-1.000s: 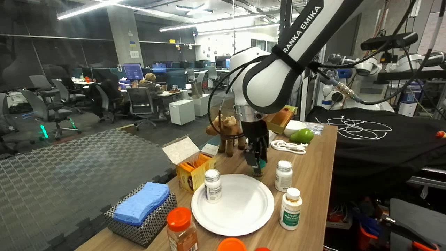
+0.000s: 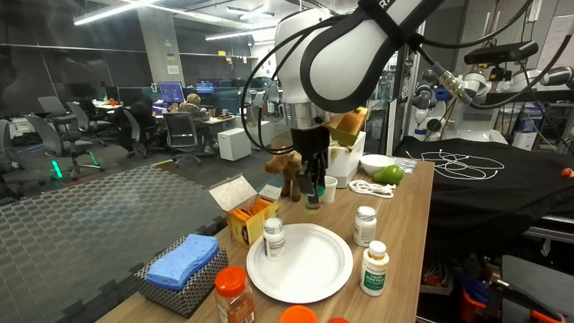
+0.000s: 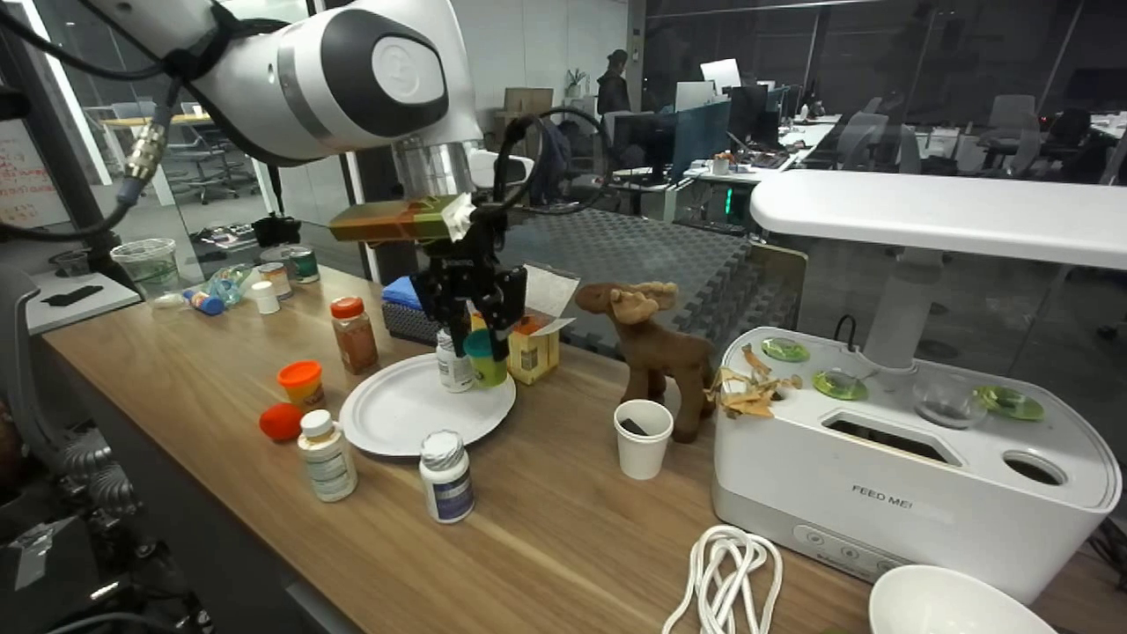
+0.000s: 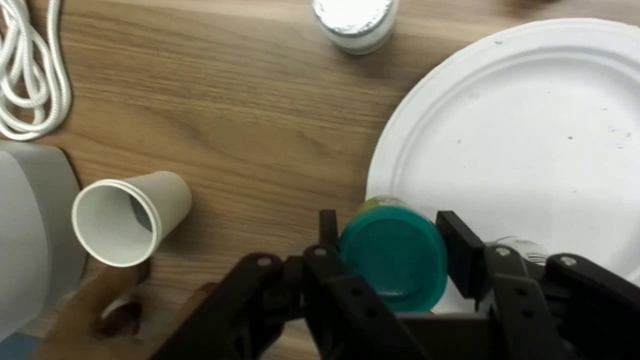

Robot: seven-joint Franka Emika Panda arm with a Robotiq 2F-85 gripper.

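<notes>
My gripper is shut on a small tub with a teal lid (image 4: pixel 393 258) and a yellow-green body. It holds the tub upright in the air. From above, the tub overlaps the far rim of the white plate (image 4: pixel 396 150). In the second exterior view the tub (image 3: pixel 486 359) appears beside a white bottle (image 3: pixel 453 364) that stands on the plate. The first exterior view shows the tub (image 2: pixel 312 203) beyond the plate's far edge, partly hidden by the fingers.
Two white bottles (image 2: pixel 365 226) (image 2: pixel 374 269) stand right of the plate. A yellow box (image 2: pixel 250 220) of orange packets sits at its left. A paper cup (image 3: pixel 642 438) and a plush moose (image 3: pixel 660 354) are close by. Bare wood lies between cup and plate.
The gripper has risen and shifted left in the first exterior view, carrying the teal-lidded tub up off the table. The plate and bottles stay where they were.
</notes>
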